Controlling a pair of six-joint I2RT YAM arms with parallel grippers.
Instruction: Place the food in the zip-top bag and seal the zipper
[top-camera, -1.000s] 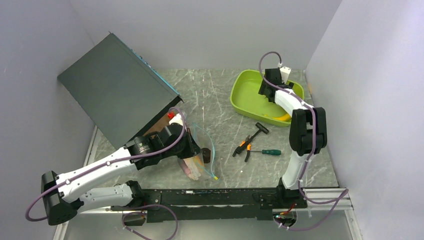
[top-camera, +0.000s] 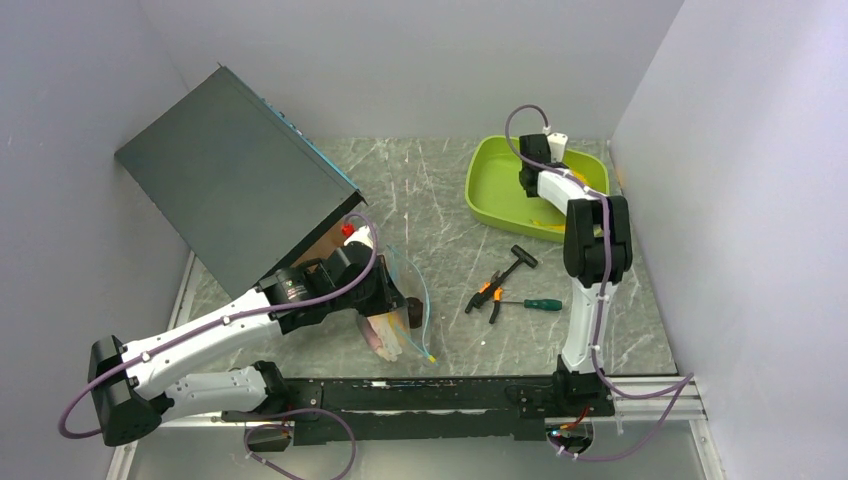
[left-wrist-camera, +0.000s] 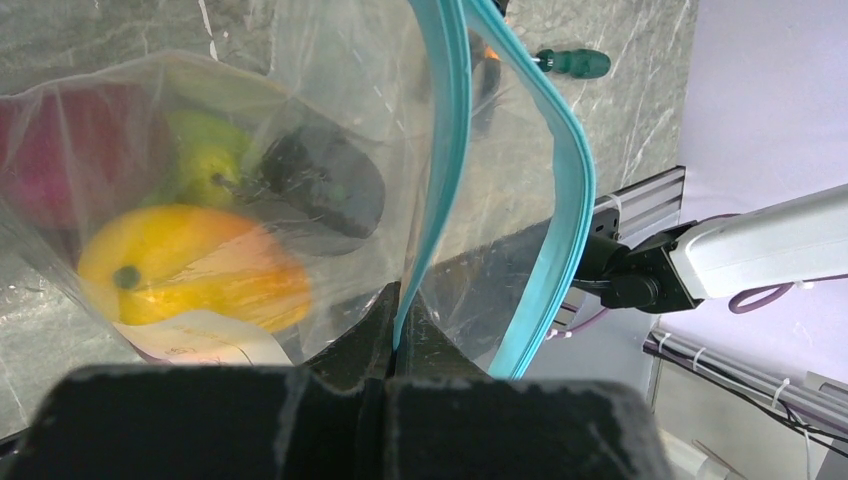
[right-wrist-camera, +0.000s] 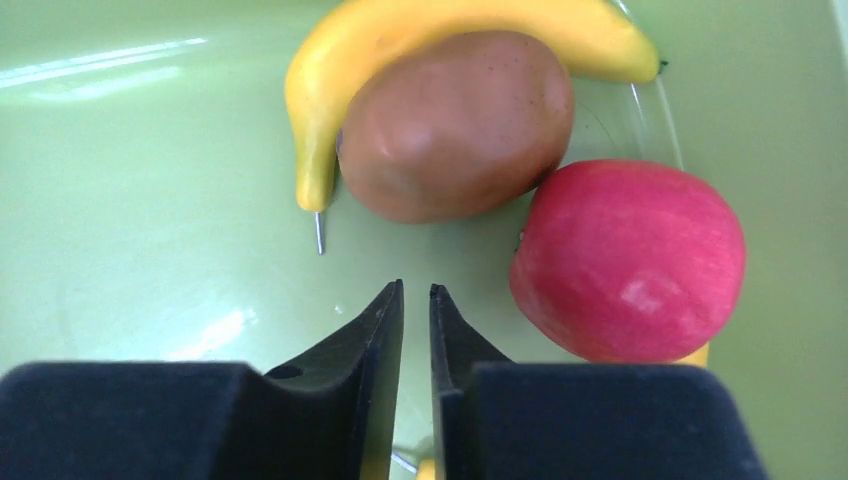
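Note:
The clear zip bag (top-camera: 397, 322) stands at the front left of the table with its mouth spread, and its blue zipper strip (left-wrist-camera: 578, 190) curves across the left wrist view. My left gripper is shut on one edge of that strip. Through the film show a yellow-orange mango (left-wrist-camera: 190, 265), a green fruit (left-wrist-camera: 208, 150), a dark red fruit (left-wrist-camera: 85, 150) and a dark item (left-wrist-camera: 325, 180). Inside the green bin my right gripper stands part open, nothing between its fingers. Ahead of it lie a banana (right-wrist-camera: 315, 110), a brown potato-like item (right-wrist-camera: 455, 125) and a red fruit (right-wrist-camera: 630, 260).
The green bin (top-camera: 470, 190) sits at the back right. A hammer (top-camera: 523, 256), pliers (top-camera: 495, 305) and a green-handled screwdriver (top-camera: 542, 304) lie mid-table between bag and bin. A grey box (top-camera: 235, 180) fills the back left.
My right arm has swung left a little within the bin. The bin has shifted slightly to the right. The left arm and the bag's mouth have moved only slightly.

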